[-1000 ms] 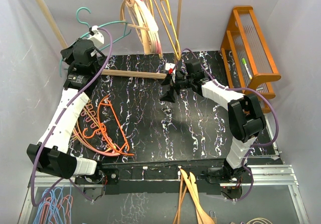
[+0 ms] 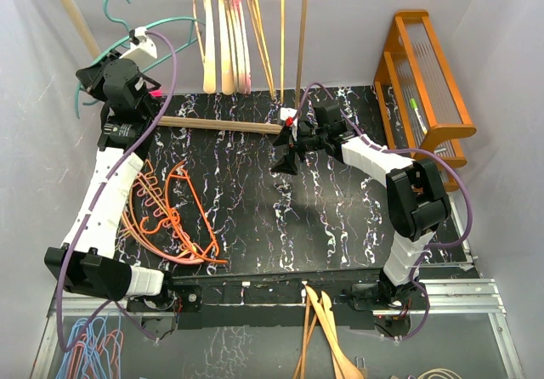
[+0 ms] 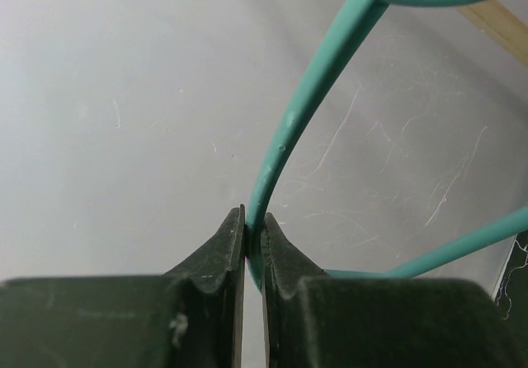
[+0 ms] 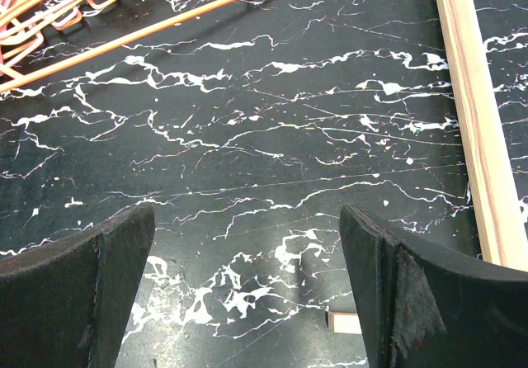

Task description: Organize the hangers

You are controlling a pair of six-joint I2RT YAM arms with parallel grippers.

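Note:
A teal hanger is raised at the upper left by my left gripper, which is shut on its curved tube; its hook shows above the arm in the top view. To its right, a row of wooden, pink and yellow hangers hangs from the rack's rail. Orange and pink hangers lie piled on the black marble floor at the left. My right gripper is open low over the bare floor, nothing between its fingers.
A wooden rack stands at the right. A long wooden bar crosses the back of the floor. The middle of the floor is clear. More wooden hangers lie beyond the front edge.
My left gripper has moved left and up with the teal hanger. The hangers on the rail have swung and settled more upright. The right arm is unchanged.

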